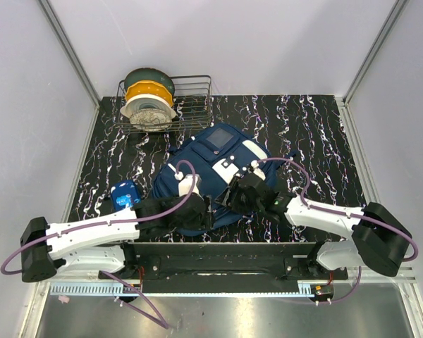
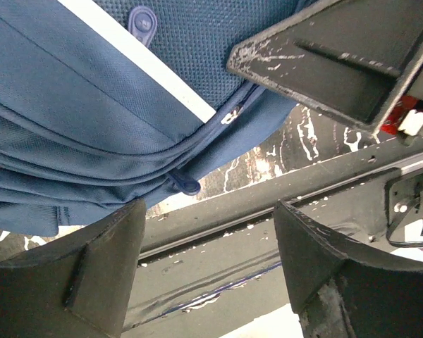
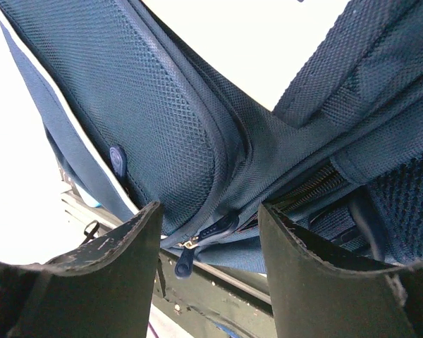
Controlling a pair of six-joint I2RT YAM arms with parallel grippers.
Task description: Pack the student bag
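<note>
The navy backpack [image 1: 218, 151] lies flat on the counter, both arms over its lower part. In the left wrist view its fabric [image 2: 92, 98] shows a white stripe, a zipper and dark pull tabs, with my left gripper open just beside a tab [image 2: 185, 182] at the bag's lower edge. My right gripper stands part open over a zipper pull [image 3: 220, 225] near a fold of the bag; whether it touches the fabric I cannot tell.
A blue item [image 1: 125, 193] lies at the left of the counter. A wire rack [image 1: 194, 105] with plates and bowls stands at the back left. Counter space is clear at the back right.
</note>
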